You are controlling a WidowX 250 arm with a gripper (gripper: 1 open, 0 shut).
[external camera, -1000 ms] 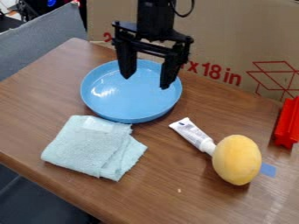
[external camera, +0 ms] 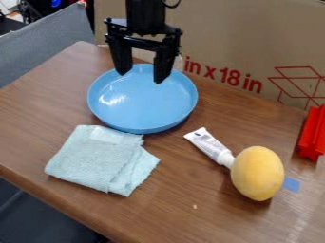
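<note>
My black gripper hangs open over the back part of a blue plate, its two fingers apart with nothing seen between them. A folded pale cloth lies at the front left, a white tube lies right of the plate, and a yellow mango-like object sits at the front right.
A cardboard box stands along the back. A red object lies at the right edge. The wooden table is otherwise clear at the front centre and left; its edge drops off at the lower left.
My gripper has moved up and toward the back, and a little left, over the plate. The objects on the table have not moved.
</note>
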